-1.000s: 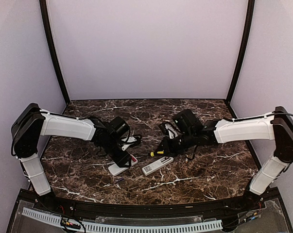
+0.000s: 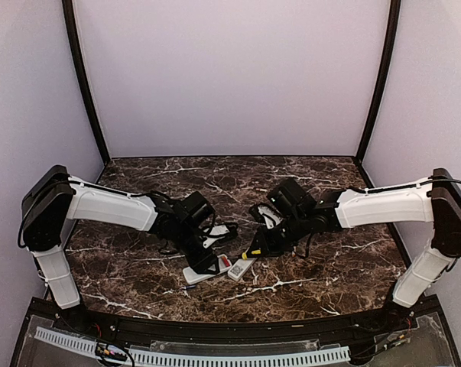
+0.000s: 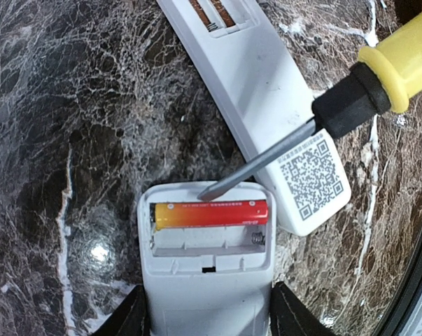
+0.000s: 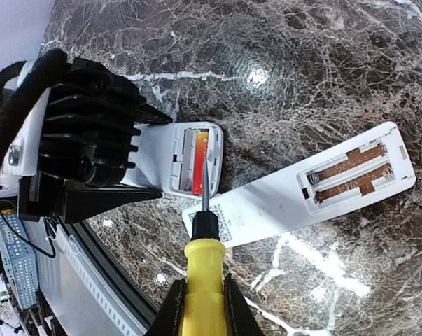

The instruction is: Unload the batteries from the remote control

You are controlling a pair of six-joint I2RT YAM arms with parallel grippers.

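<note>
A short white remote lies back up, its compartment open. One red-orange battery fills one slot; the other slot is empty, its spring bare. Astride the remote are the fingers of my left gripper, spread to about its width; whether they press on it does not show clearly. My right gripper is shut on the yellow handle of a screwdriver. Its metal tip points at the compartment's end rim, beside the battery; contact cannot be made out.
A longer white remote with an empty battery compartment and a QR code lies under the screwdriver, its end against or very near the short remote. A small dark object rests just in front. The marble table is free on the right.
My left gripper and the short remote have shifted right and forward. The long remote is now turned more steeply. The screwdriver has moved right and towards the front.
</note>
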